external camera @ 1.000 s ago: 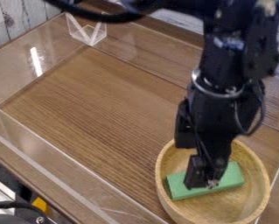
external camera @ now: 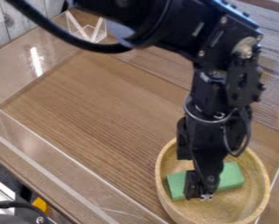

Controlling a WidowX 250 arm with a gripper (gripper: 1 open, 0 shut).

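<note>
My gripper (external camera: 202,184) points down into a round tan wooden bowl (external camera: 253,203) at the lower right, its fingertips open just at a green rectangular block (external camera: 226,178) lying tilted in the bowl. The gripper body hides part of the block and the bowl's back.
A wide bare wooden surface (external camera: 101,109) fills the middle and left, bordered by clear plastic edges. A clear plastic V-shaped piece stands at the back left. Dark cables and a yellow item sit at the lower left, outside the surface.
The arm has come down lower into the bowl over the last second and shifted slightly, its fingers now at the green block.
</note>
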